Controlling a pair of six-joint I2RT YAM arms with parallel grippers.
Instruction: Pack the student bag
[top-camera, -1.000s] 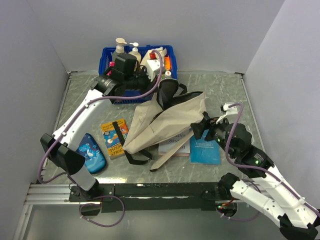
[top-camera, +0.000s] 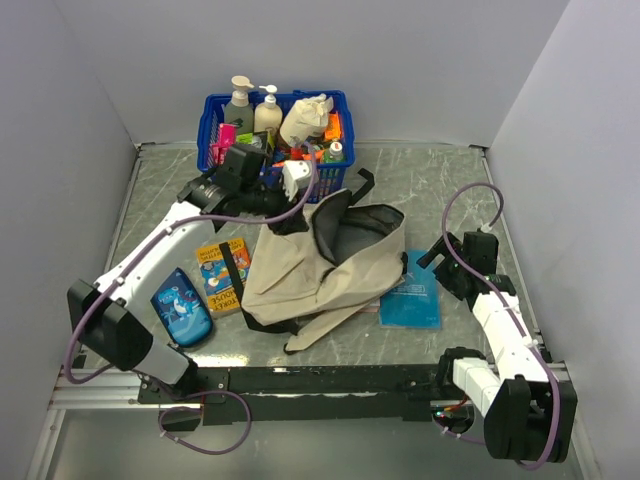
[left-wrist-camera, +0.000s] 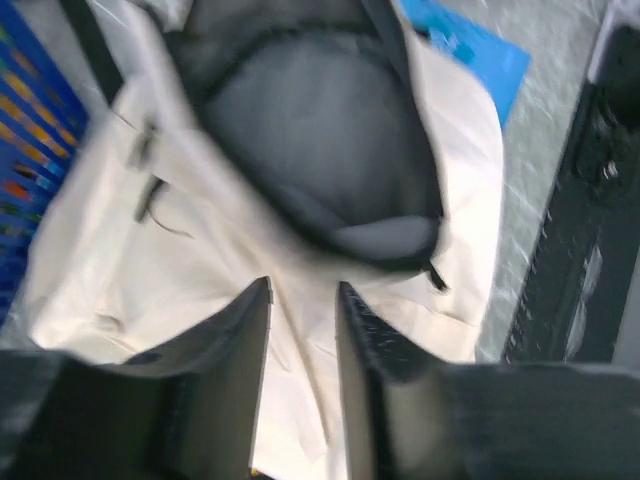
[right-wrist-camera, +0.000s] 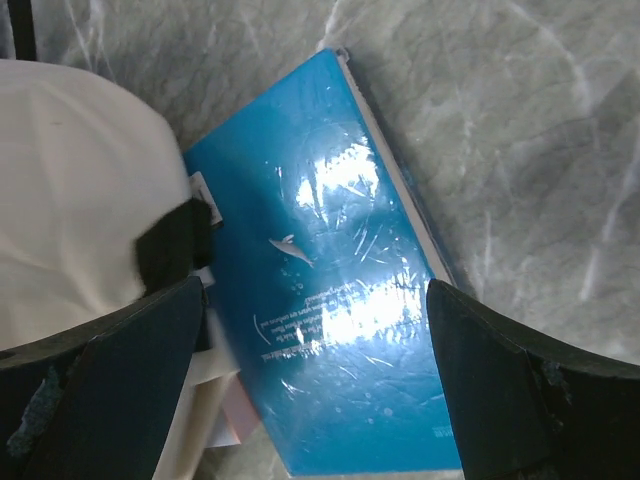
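A beige backpack (top-camera: 290, 280) lies mid-table, its dark main compartment (left-wrist-camera: 310, 130) gaping open. My left gripper (top-camera: 290, 222) hangs over its upper left part; in the left wrist view its fingers are close together, with only a narrow gap and nothing clearly held. My right gripper (top-camera: 440, 262) stands open above a blue book (right-wrist-camera: 320, 280), which lies just right of the bag, partly beside its fabric. An orange-yellow book (top-camera: 215, 270) and a blue pencil case (top-camera: 181, 308) lie left of the bag.
A blue basket (top-camera: 210, 120) full of bottles and other items stands at the back. Bare table (top-camera: 165, 190) shows at the back left and around the blue book on the right. Walls enclose both sides.
My left gripper has moved down toward the front from near the basket. My right arm has pulled rightward from the bag's edge. The bag's opening has spread wider.
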